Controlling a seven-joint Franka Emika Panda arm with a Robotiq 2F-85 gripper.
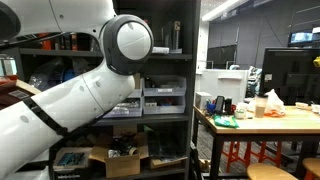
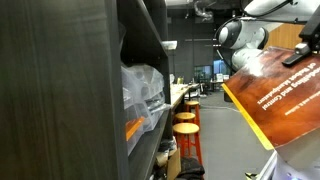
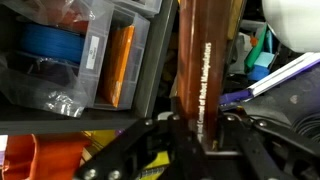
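A flat orange-brown box or book (image 3: pixel 207 65) with white print on its edge stands up between the fingers of my gripper in the wrist view. The gripper is shut on it. In exterior view 2 its broad orange face (image 2: pixel 285 95) with white lettering and a pale edge shows tilted at the right, close to the camera. Part of the dark gripper appears above it at the right border. Exterior view 1 leaves the gripper out of sight.
A dark shelf (image 1: pixel 188 90) holds clear plastic bins (image 1: pixel 165 103) and, lower down, an open cardboard box (image 1: pixel 120 163). Close to the gripper in the wrist view is a clear bin with blue spools (image 3: pixel 52 43). A wooden table (image 1: pixel 265 122) and stools stand to the right.
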